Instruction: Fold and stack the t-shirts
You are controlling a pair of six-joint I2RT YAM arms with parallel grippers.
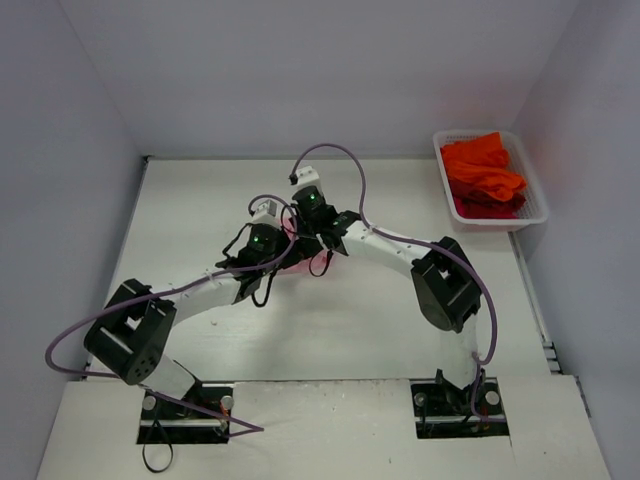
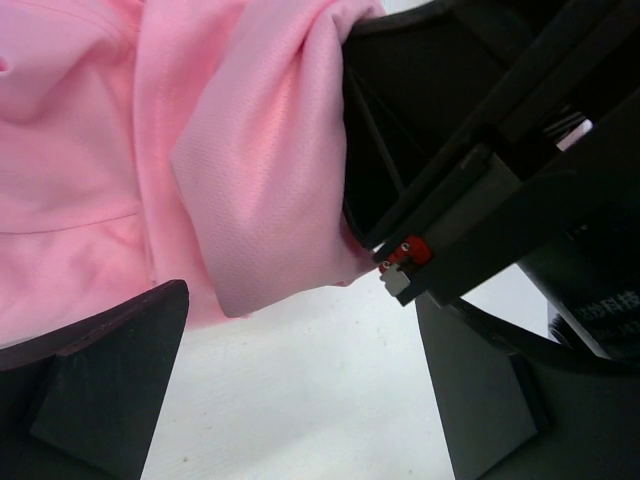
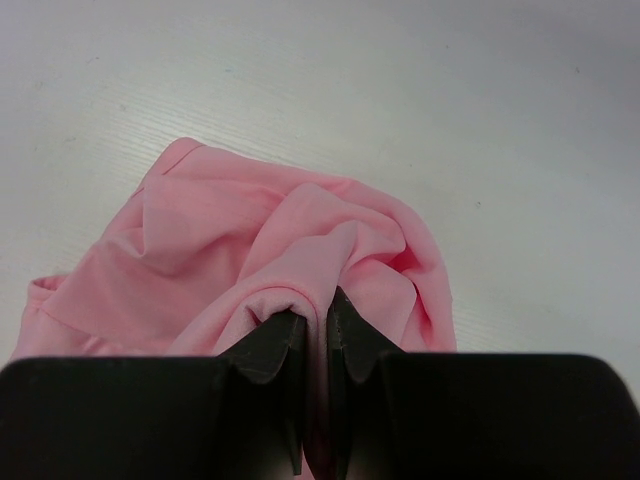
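A crumpled pink t-shirt (image 1: 289, 268) lies mid-table, mostly covered by both arms in the top view. In the right wrist view, my right gripper is shut on a gathered fold of this shirt (image 3: 200, 235), which bunches up between the fingers. My left gripper stands open in the left wrist view, its fingers (image 2: 110, 385) wide apart, with bare table between their tips. Just beyond them hangs a pink fold (image 2: 265, 190), raised beside the dark body of the right gripper. How the shirt lies beneath the arms is hidden.
A white basket (image 1: 541, 212) holding orange and red cloth (image 1: 485, 170) stands at the back right. The table (image 1: 330, 330) is clear in front of the arms and to the far left. Both grippers are very close together.
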